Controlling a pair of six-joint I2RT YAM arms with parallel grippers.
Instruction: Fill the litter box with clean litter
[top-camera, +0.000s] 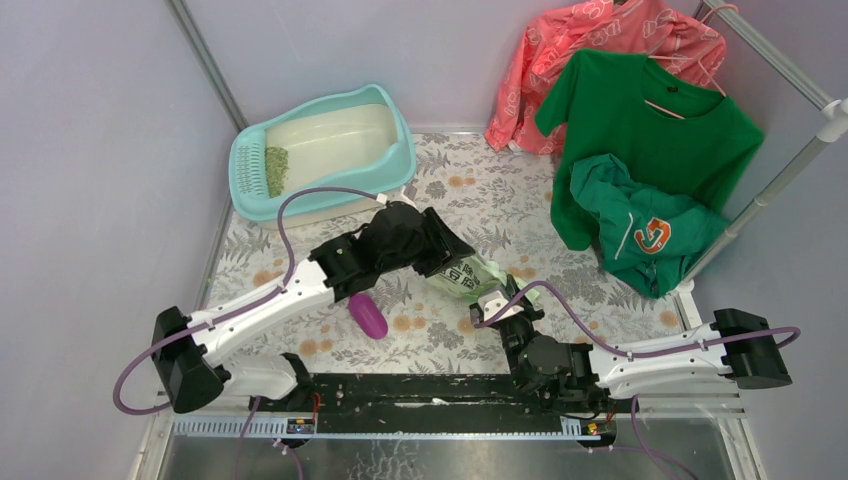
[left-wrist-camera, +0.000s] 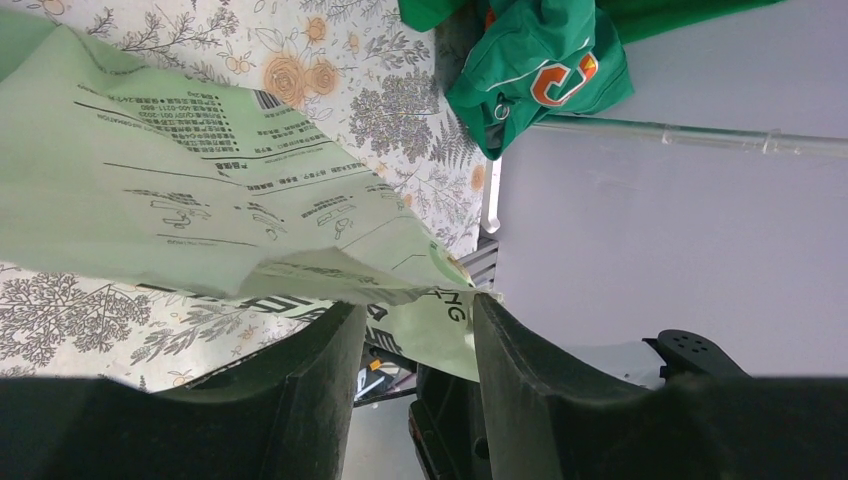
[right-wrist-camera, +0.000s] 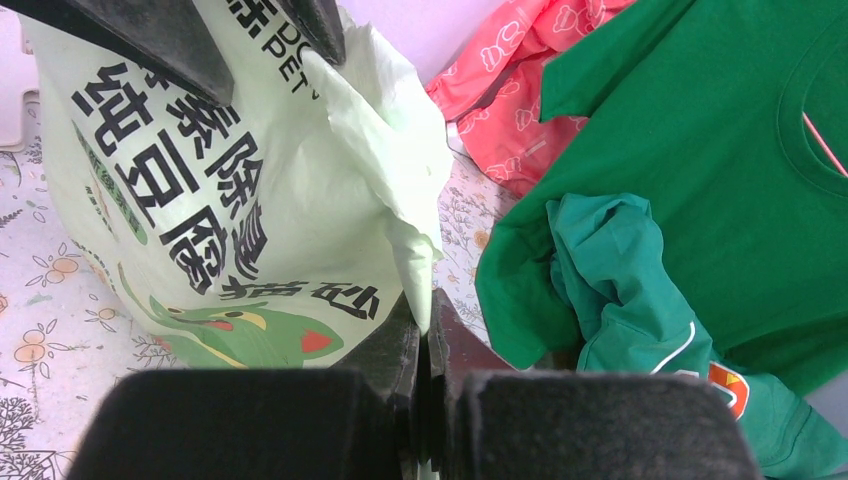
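The pale green litter bag (top-camera: 465, 280) is held above the patterned floor near the middle. My right gripper is shut on a gathered edge of the bag. My left gripper hovers at the bag's upper part, its fingers part open around the crumpled top edge; whether they touch it is unclear. The light-blue litter box (top-camera: 252, 200) stands at the back left, with a patch of greenish litter (top-camera: 276, 165) at its left side.
A purple scoop-like object (top-camera: 367, 315) lies left of the bag. Pink cloth (top-camera: 530, 90) and green clothes (top-camera: 650, 140) hang at the right beside a white pole (top-camera: 760, 200). Bare floor lies between box and clothes.
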